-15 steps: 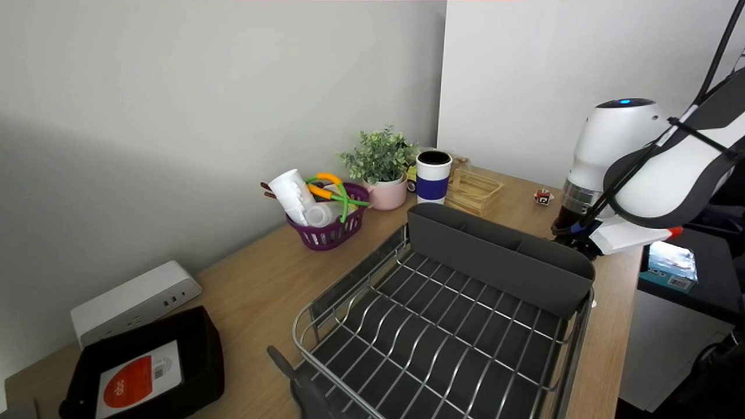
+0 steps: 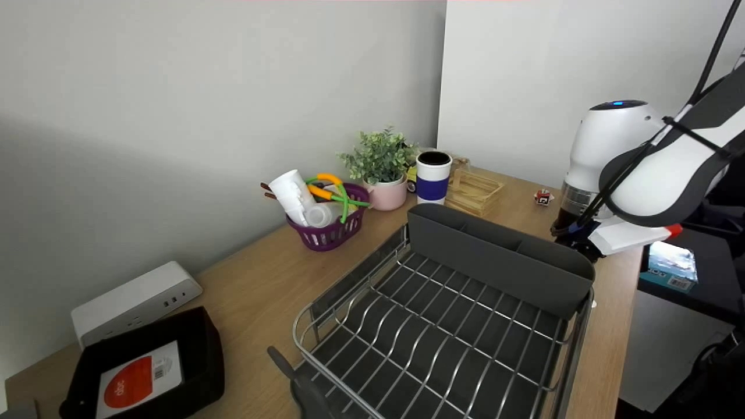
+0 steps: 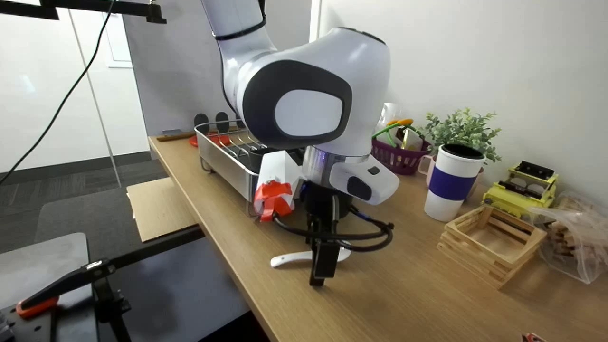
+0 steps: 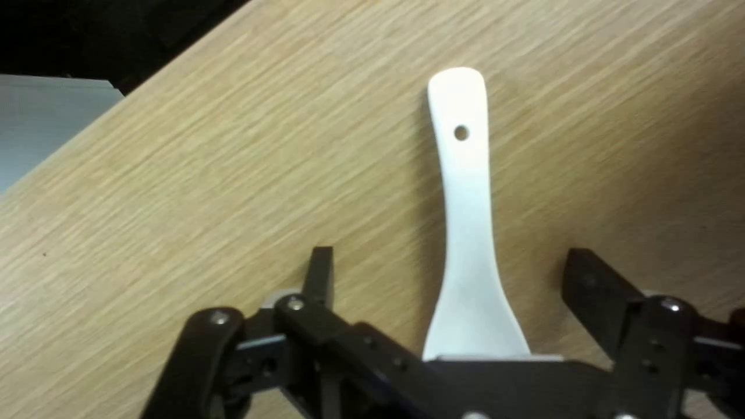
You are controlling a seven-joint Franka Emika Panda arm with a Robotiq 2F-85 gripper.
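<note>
A white spoon-like utensil (image 4: pixel 466 209) with a hole near its handle's end lies on the wooden table; its wide end is hidden behind the gripper body in the wrist view. My gripper is open over it, one finger on each side of the handle, with clear gaps between. In exterior view 2 the gripper (image 3: pixel 322 279) points straight down, close to the tabletop, and the white utensil (image 3: pixel 291 259) shows on both sides of the fingers. From exterior view 1 the fingers are hidden behind the dish rack (image 2: pixel 499 262).
The table edge (image 3: pixel 228 268) runs close by the utensil. A wooden crate (image 3: pixel 491 245), a white cup with a blue band (image 3: pixel 453 182), a purple basket (image 3: pixel 399 158) and a plant (image 3: pixel 464 137) stand toward the wall. Between crate and gripper the table is bare.
The arm has shifted very slightly, its white wrist a little to the left and lower in exterior view 1. Table objects stand as before.
</note>
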